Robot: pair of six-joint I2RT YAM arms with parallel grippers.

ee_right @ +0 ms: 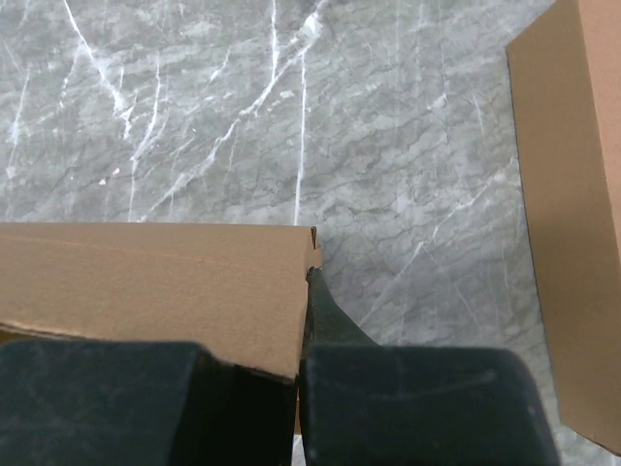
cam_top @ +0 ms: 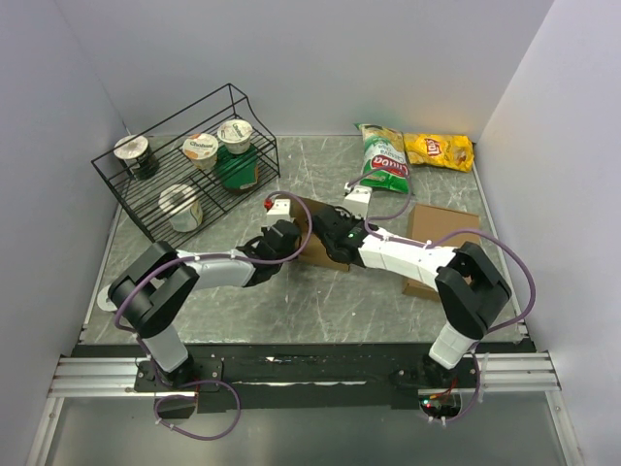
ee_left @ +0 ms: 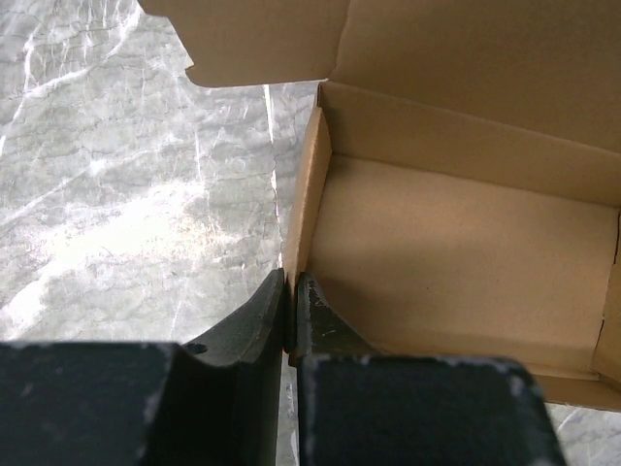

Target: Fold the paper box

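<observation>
The brown paper box (cam_top: pixel 320 254) is between my two arms at the centre of the counter. In the left wrist view its tray (ee_left: pixel 456 262) has upright walls and a large flap (ee_left: pixel 466 49) rising at the back. My left gripper is shut on the near side wall. My right gripper is shut on a box wall (ee_right: pixel 146 282) at its end corner. The top view shows both grippers partly hidden by their arms.
A second cardboard piece (cam_top: pixel 441 218) lies at the right. Chip bags (cam_top: pixel 437 148) sit at the back right, and a wire rack (cam_top: pixel 184 136) with tubs at the back left. The front counter (cam_top: pixel 330 311) is clear.
</observation>
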